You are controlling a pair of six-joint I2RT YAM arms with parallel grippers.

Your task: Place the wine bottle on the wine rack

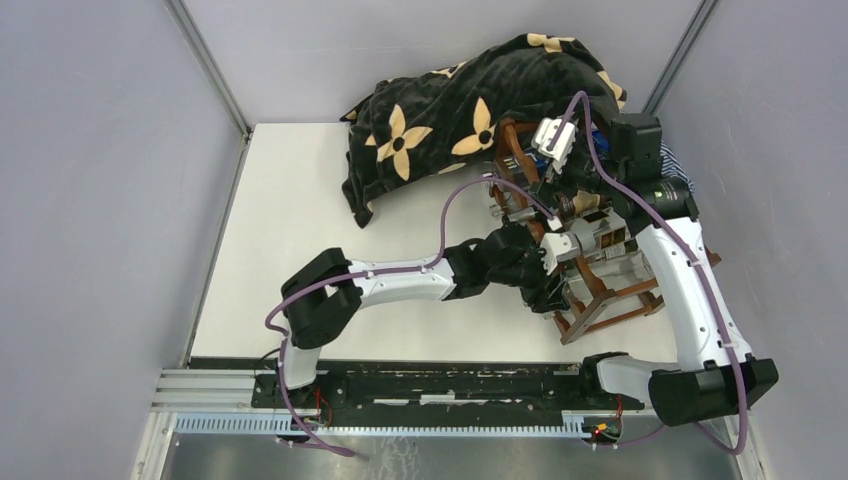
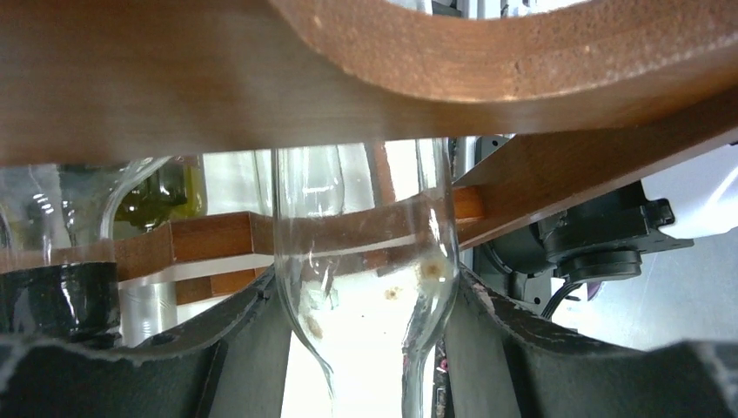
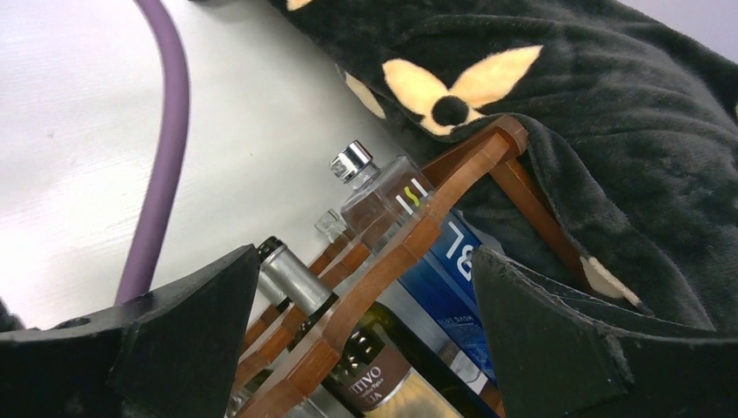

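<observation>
A clear, empty-looking glass bottle point(image 2: 365, 252) lies between the fingers of my left gripper, which is shut on it where it tapers. In the left wrist view it passes under a near rail of the wooden wine rack point(image 2: 218, 87) and over a lower rail. The top view has the left gripper point(image 1: 550, 295) at the rack's left front side. My right gripper is open, hanging over the back part of the rack point(image 3: 383, 279) with nothing gripped. Part of the rack is hidden under the right arm in the top view.
Other rack bottles include a blue-labelled square one point(image 3: 461, 261) and a dark wine bottle point(image 3: 383, 357). A dark flowered blanket point(image 1: 450, 120) drapes by the rack's back end. The table's left side point(image 1: 290, 200) is bare.
</observation>
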